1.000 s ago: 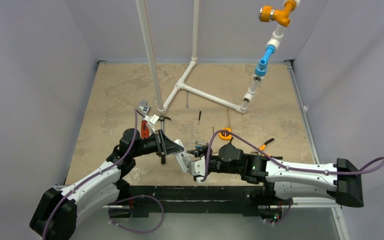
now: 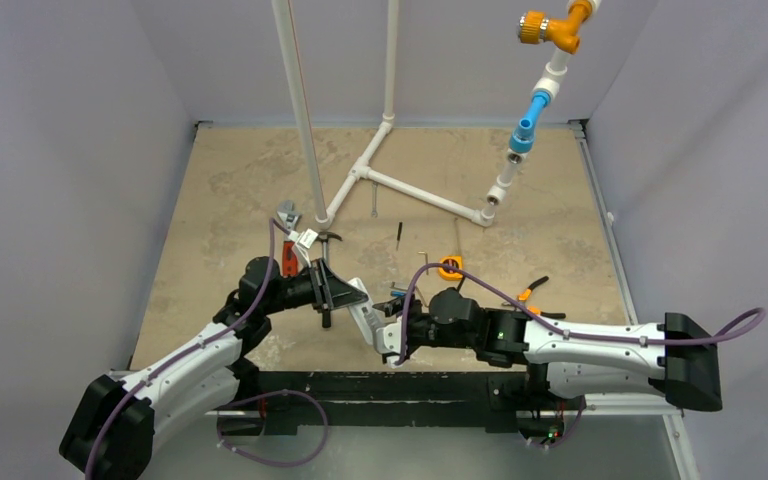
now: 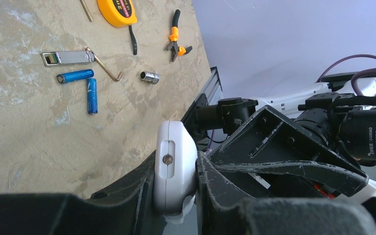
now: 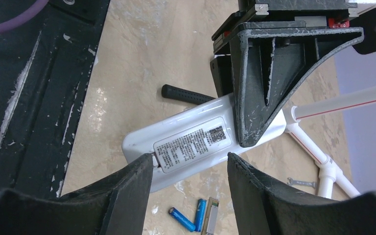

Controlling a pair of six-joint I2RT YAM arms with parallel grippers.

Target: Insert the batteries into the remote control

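The white remote control (image 2: 368, 315) is held up by my left gripper, which is shut on its end. In the right wrist view its back (image 4: 191, 147) faces the camera, label panel showing. My right gripper is at the remote's lower edge, fingers apart either side of the panel's near end, the left finger at the panel's end; whether it touches cannot be told. Two blue batteries, one lying crosswise (image 3: 73, 76) and one lengthwise (image 3: 92, 95), rest on the board below.
A metal module (image 3: 66, 58), socket (image 3: 150, 77), tape measure (image 2: 450, 267), pliers (image 2: 528, 293) and hammer (image 2: 326, 318) lie on the board. A white pipe frame (image 2: 410, 190) stands behind. The board's front edge borders a dark beam (image 2: 400, 385).
My right arm has shifted slightly left, toward the remote, over the last second. The left arm and the remote look unchanged.
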